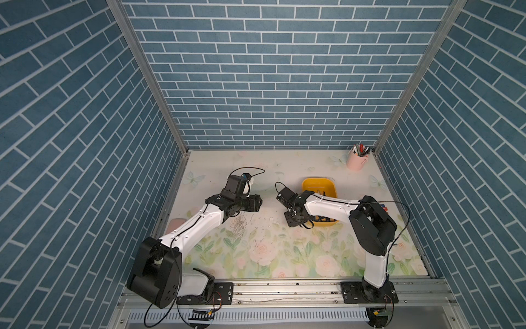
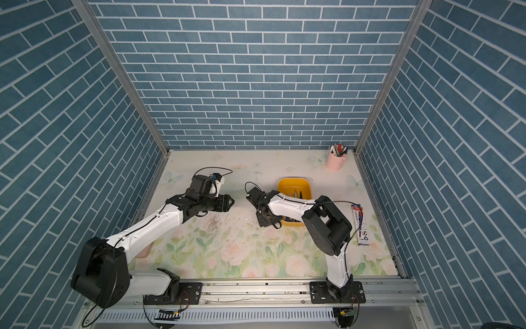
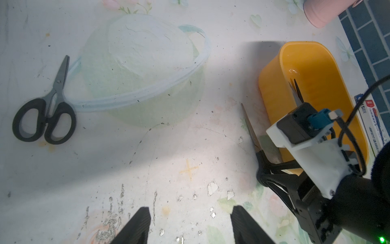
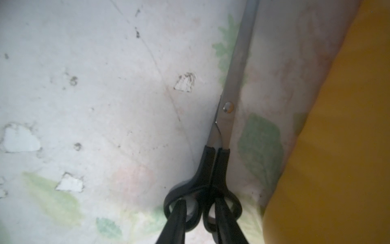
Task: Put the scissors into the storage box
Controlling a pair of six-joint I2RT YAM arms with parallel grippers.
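Note:
Black-handled scissors (image 4: pixel 231 81) lie on the table beside the yellow storage box (image 3: pixel 269 91). My right gripper is down at their handle loops, its fingertips a small way apart over the loops; whether they touch is unclear. Another pair of scissors (image 3: pixel 59 81) lies at the left of the left wrist view. My left gripper hangs open over the table, nothing between its fingers. Some dark, pointed items are inside the box.
A pink pen cup (image 1: pixel 356 161) stands at the back right. A long printed package (image 2: pixel 361 230) lies right of the box. A pale ring (image 3: pixel 138 95) is printed on the table near the left scissors. The back left of the table is mostly clear.

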